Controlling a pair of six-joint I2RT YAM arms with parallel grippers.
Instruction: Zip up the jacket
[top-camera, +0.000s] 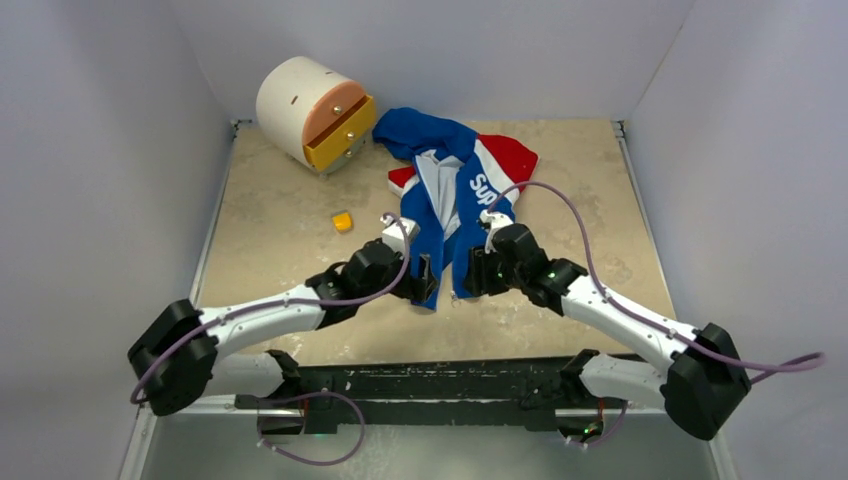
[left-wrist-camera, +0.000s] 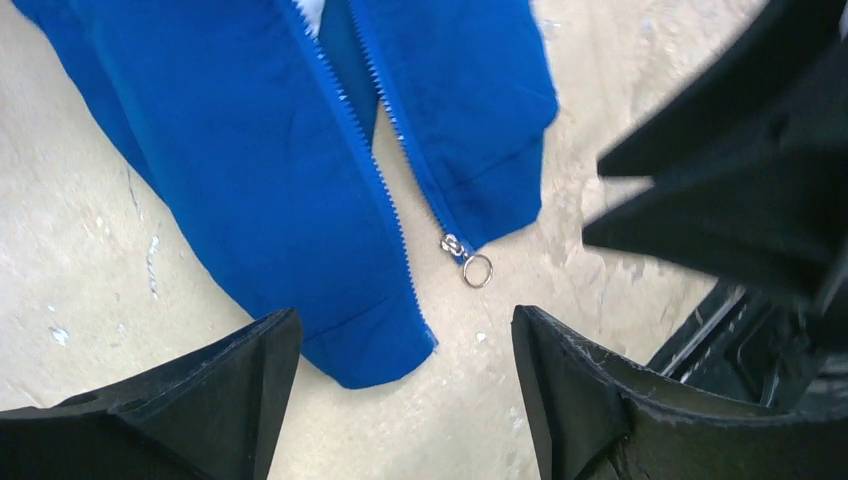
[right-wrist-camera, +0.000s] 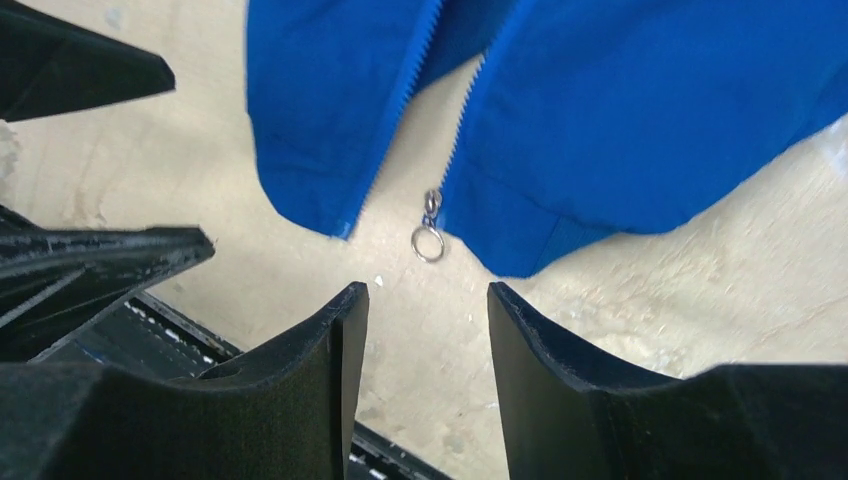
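The jacket (top-camera: 425, 225), blue with red and white parts, lies with its front unzipped and its hem toward me. Its zipper slider (left-wrist-camera: 452, 245) sits at the bottom of the right front panel (right-wrist-camera: 600, 130), and the ring pull (right-wrist-camera: 428, 244) lies flat on the table. The left front panel (left-wrist-camera: 240, 180) ends a small gap away from it. Above the left panel's hem my left gripper stands wide open and empty. My right gripper is part open over bare table by the ring, holding nothing.
A white barrel-shaped cabinet (top-camera: 295, 105) with its yellow drawer (top-camera: 335, 140) pulled out stands at the back left. A small yellow-orange block (top-camera: 342, 221) lies left of the jacket. The two grippers are close together; table on the right is free.
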